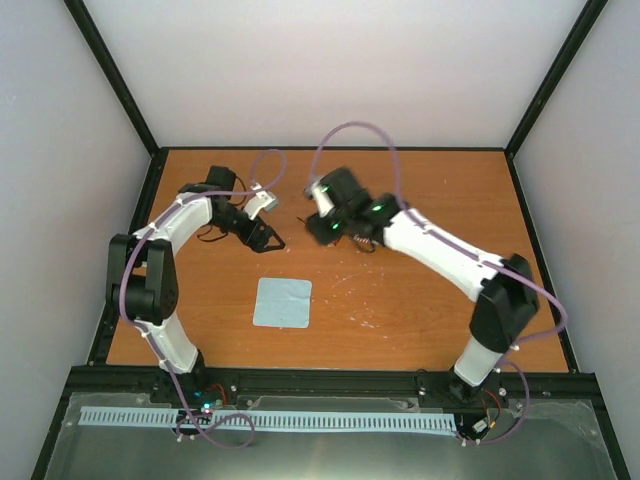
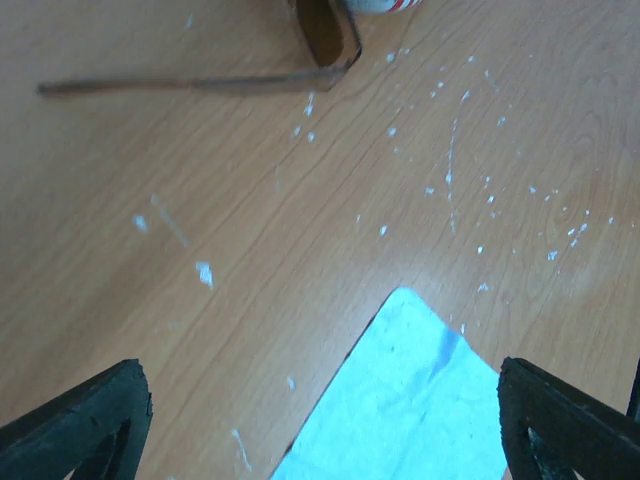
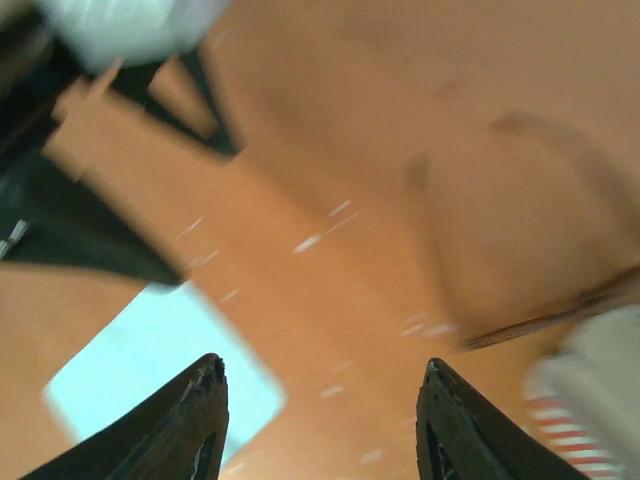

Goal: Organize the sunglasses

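The sunglasses show as a dark lens (image 2: 322, 30) with a brown temple arm at the top of the left wrist view, and blurred in the right wrist view (image 3: 520, 328); from above they are mostly hidden under my right arm. A light case (image 3: 590, 390) with red stripes lies beside them. A pale blue cloth (image 1: 282, 302) lies front-centre. My left gripper (image 1: 270, 243) hangs open behind the cloth, nothing between its fingers. My right gripper, blurred from above, is over the sunglasses, its fingers apart with nothing between them.
The wooden table (image 1: 450, 180) is clear at the back right, the left front and the right front. Dark frame edges and walls surround it.
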